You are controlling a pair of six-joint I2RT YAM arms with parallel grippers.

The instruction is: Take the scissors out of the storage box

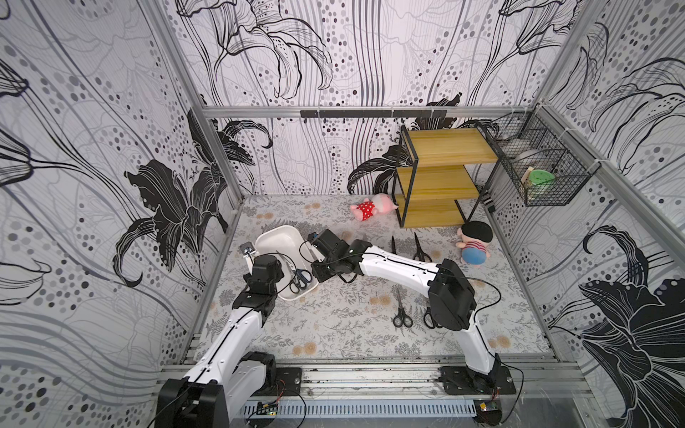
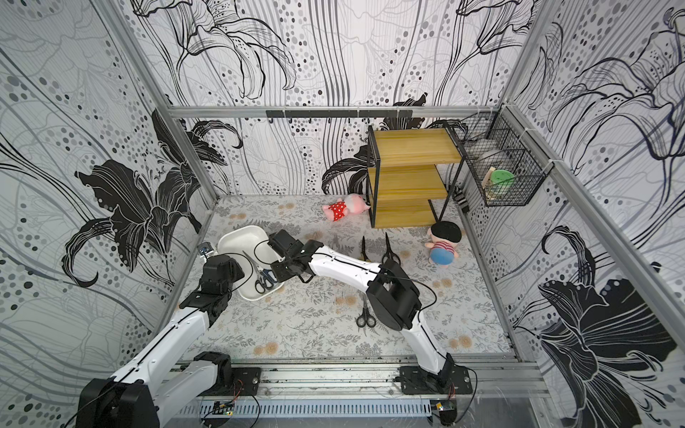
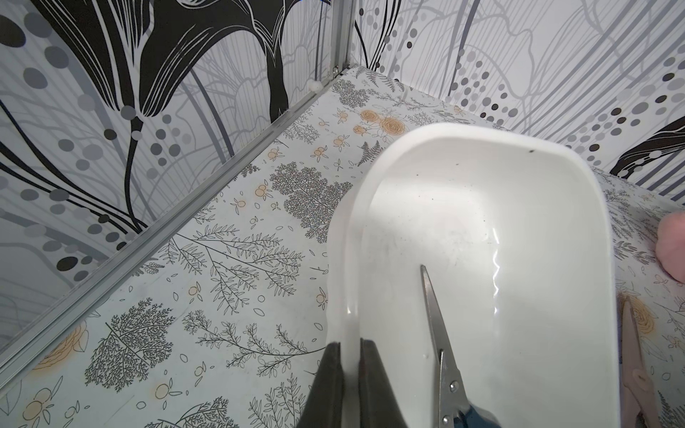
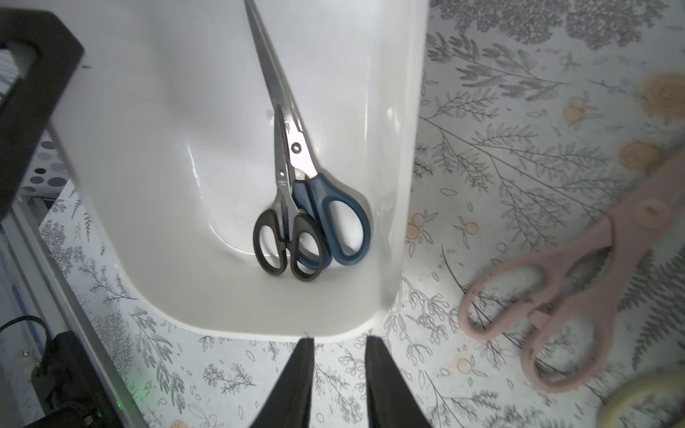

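Observation:
The white storage box (image 1: 274, 235) stands at the left of the table. In the right wrist view it holds two pairs of scissors lying together, blue-handled (image 4: 353, 217) and smaller black-handled (image 4: 307, 242). My left gripper is at the box's left wall, shut, with the rim between or just behind its fingertips. My right gripper hangs over the box's right end, its fingers apart with nothing seen between them.
Pink scissors (image 4: 635, 235) lie beside the box, with several more pairs to the right. A pink doll (image 1: 367, 209), a wooden shelf (image 1: 442, 142) and another doll (image 1: 474, 246) stand behind them. A wire basket (image 1: 542, 192) hangs at the right wall.

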